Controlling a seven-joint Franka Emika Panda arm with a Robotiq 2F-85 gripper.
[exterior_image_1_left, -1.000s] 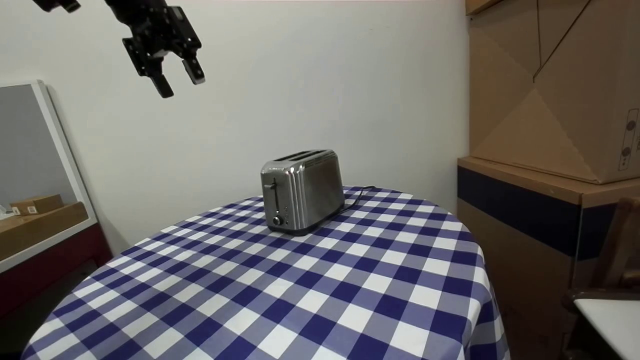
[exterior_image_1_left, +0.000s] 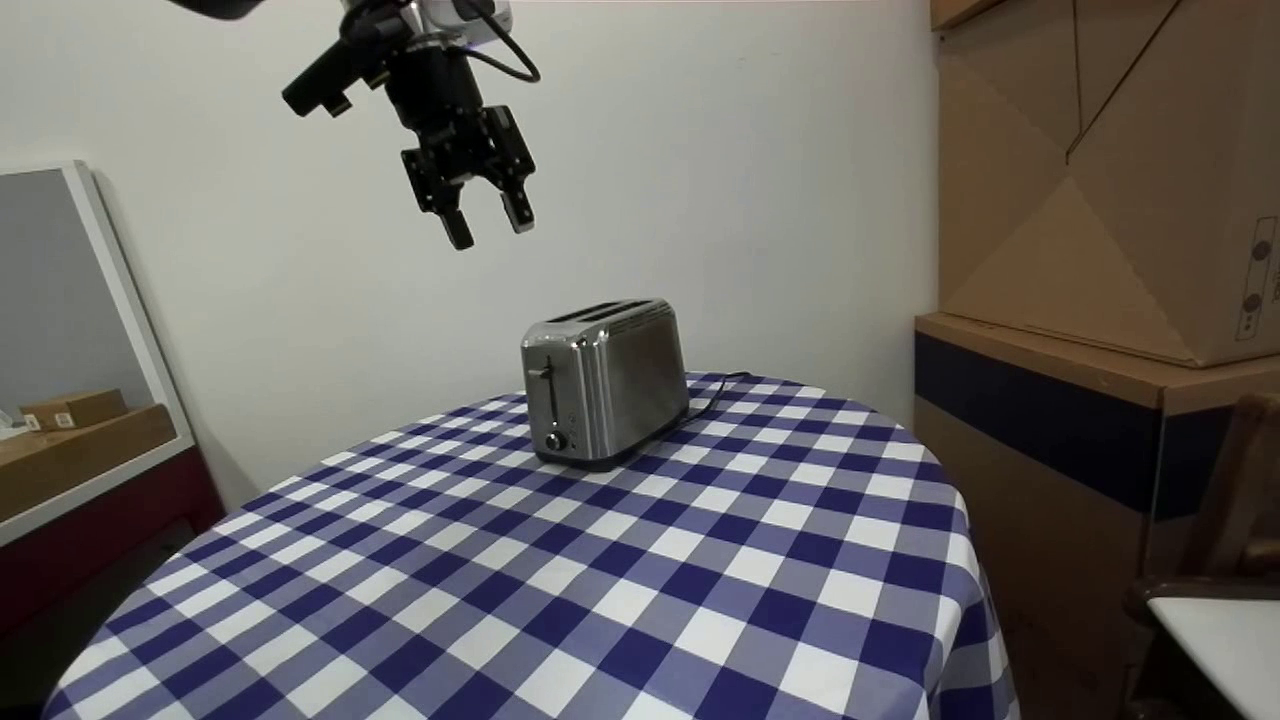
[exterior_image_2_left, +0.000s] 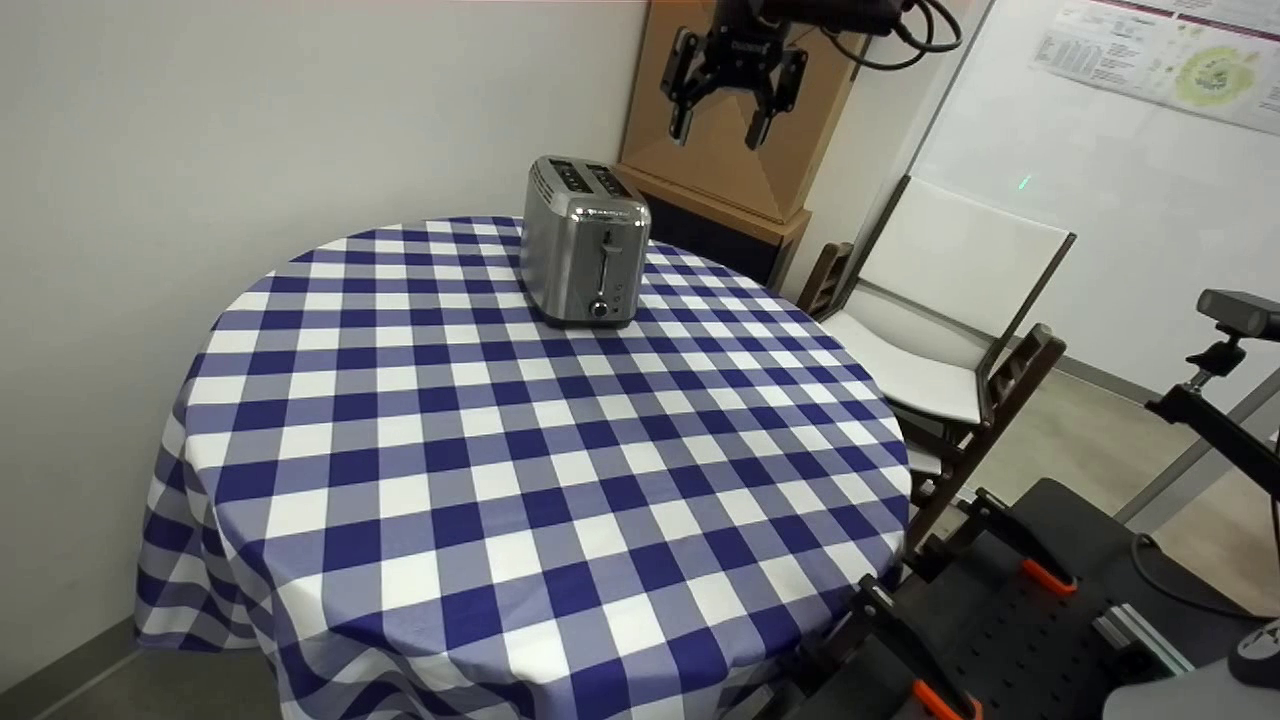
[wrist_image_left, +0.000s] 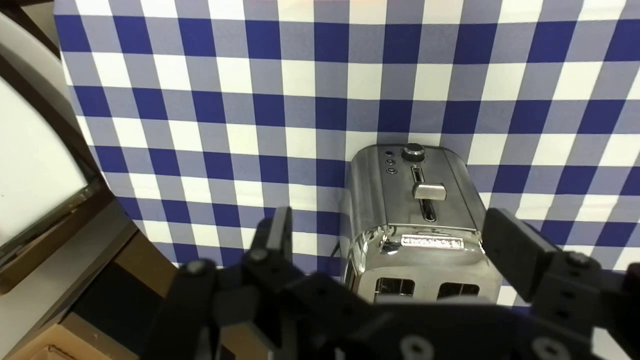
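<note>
A silver toaster (exterior_image_1_left: 635, 378) stands upright near the far side of the round table, two long slots on top. On its end face are a lever (wrist_image_left: 429, 191) high in its track, a black knob (wrist_image_left: 413, 152) and small buttons below. My gripper (exterior_image_1_left: 489, 226) is open and empty in the air, clearly above the toaster. From the second exterior view the gripper (exterior_image_2_left: 720, 132) appears higher and to the right of the toaster (exterior_image_2_left: 584, 242). In the wrist view, its spread fingers (wrist_image_left: 517, 252) frame the toaster's top edge from above, touching nothing.
A blue-and-white checked cloth (exterior_image_2_left: 396, 480) covers the table, bare apart from the toaster and its black cord (exterior_image_1_left: 716, 396). Behind is a white wall (exterior_image_1_left: 744, 180). Large cardboard boxes (exterior_image_1_left: 1080, 216) and a folding chair (exterior_image_2_left: 948, 312) stand beyond the table's edge.
In exterior view 1 my gripper has moved right and down, nearer the toaster, with its fingers still apart. The toaster has stayed where it was.
</note>
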